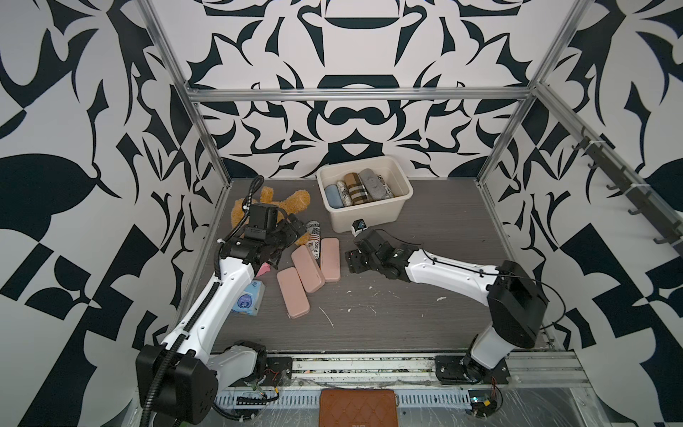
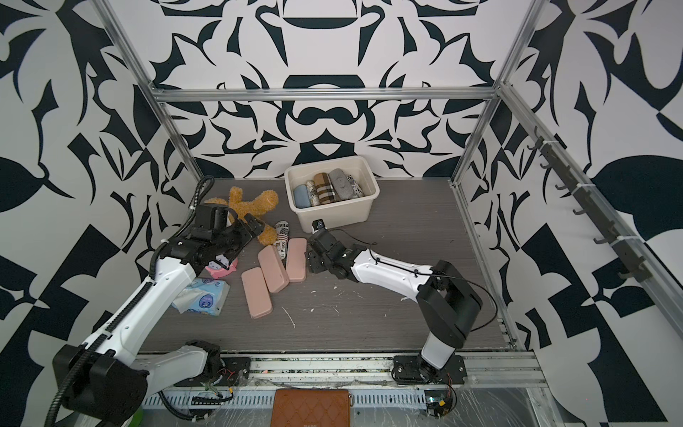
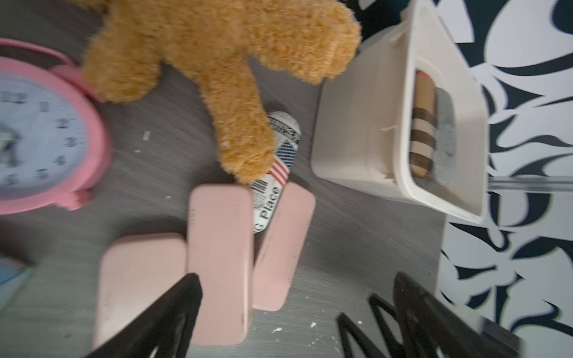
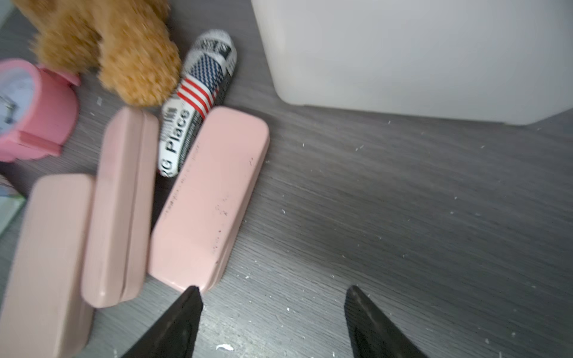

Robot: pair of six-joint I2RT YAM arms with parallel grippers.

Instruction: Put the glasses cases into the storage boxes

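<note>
Three pink glasses cases lie close together on the table: a right one, a middle one and a left one. Beyond them a patterned case with a small flag lies partly under the teddy bear's leg. The cream storage box at the back holds several cases, among them a brown striped one and a grey one. My left gripper is open and empty above the cases. My right gripper, also open and empty, hangs over the table just right of the pink cases.
An orange-brown teddy bear and a pink alarm clock stand at the left back. A blue wipes pack lies left of the cases. The table's right side is clear.
</note>
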